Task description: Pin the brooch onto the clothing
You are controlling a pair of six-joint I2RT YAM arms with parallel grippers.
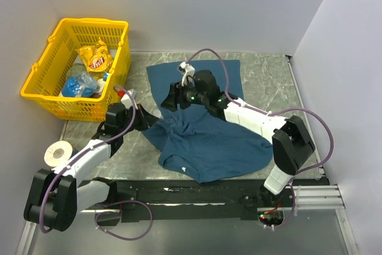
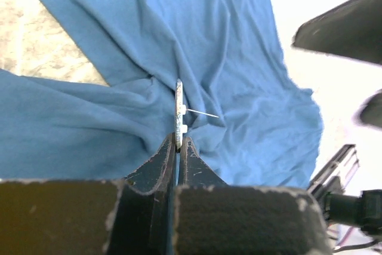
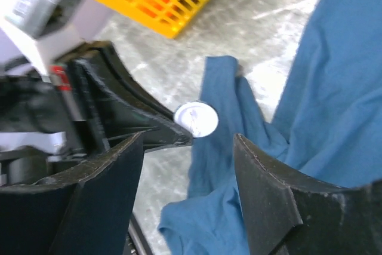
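A round white brooch (image 3: 196, 119) is held at its edge by my left gripper (image 1: 156, 117), which is shut on it. Seen edge-on in the left wrist view, the brooch (image 2: 178, 111) has its thin pin sticking out to the right, swung away from the back. Below it lies the blue clothing (image 1: 221, 147), spread on the table with bunched folds near the left gripper. My right gripper (image 1: 171, 103) stands open to the right of the brooch, nothing between its fingers. The pin does not touch the cloth as far as I can see.
At the back left stands a yellow basket (image 1: 71, 108) holding a chip bag (image 1: 95, 57) and a blue packet (image 1: 79, 86). A white roll (image 1: 58, 153) sits at the left edge. Bare grey tabletop (image 1: 268, 76) shows right of the cloth.
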